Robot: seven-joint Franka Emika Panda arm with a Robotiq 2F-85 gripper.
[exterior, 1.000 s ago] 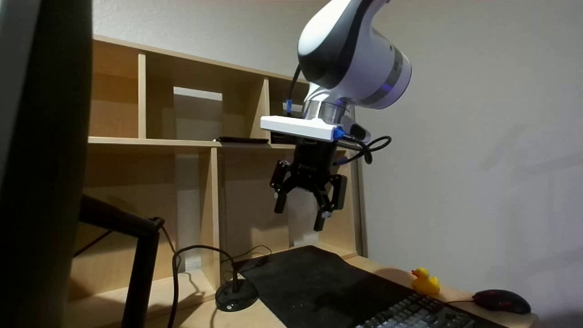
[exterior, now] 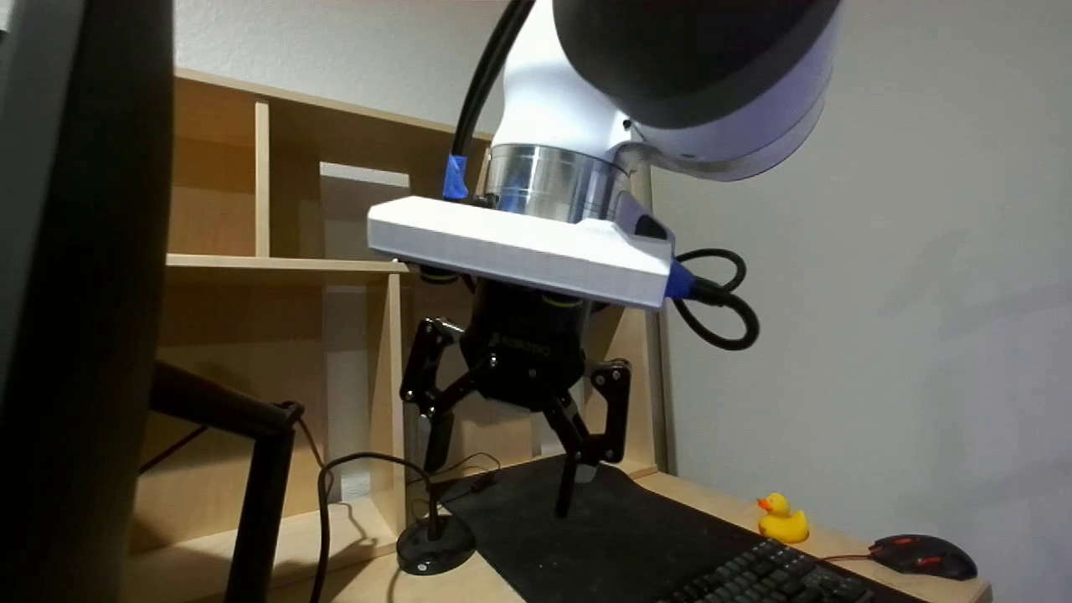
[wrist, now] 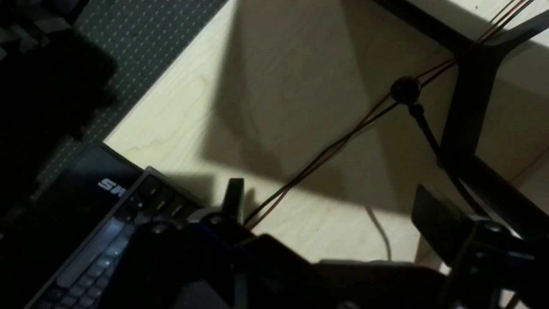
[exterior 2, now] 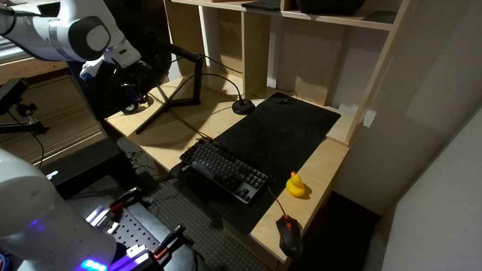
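My gripper (exterior: 502, 471) hangs in the air with its fingers pointing down, standing open and with nothing between them. In the wrist view, its two fingers (wrist: 234, 198) are wide apart, and bare wooden desk and cables show below. A yellow rubber duck (exterior 2: 296, 186) sits upright at the desk's right side, away from the gripper. Near it lies a black mouse (exterior 2: 289, 235) with red accents. The black keyboard (exterior 2: 223, 169) rests on a dark desk mat (exterior 2: 289, 122); its corner shows at lower left in the wrist view. In exterior view 2 the fingers are lost against the dark monitor.
A gooseneck microphone on a round base (exterior: 435, 546) stands by the mat, its tip (wrist: 406, 90) visible from the wrist. The black monitor stand (exterior 2: 197, 81) and thin cables (wrist: 329, 149) occupy the desk's left. Shelves (exterior 2: 255, 54) rise behind. Most of the mat is clear.
The desk objects have not moved.
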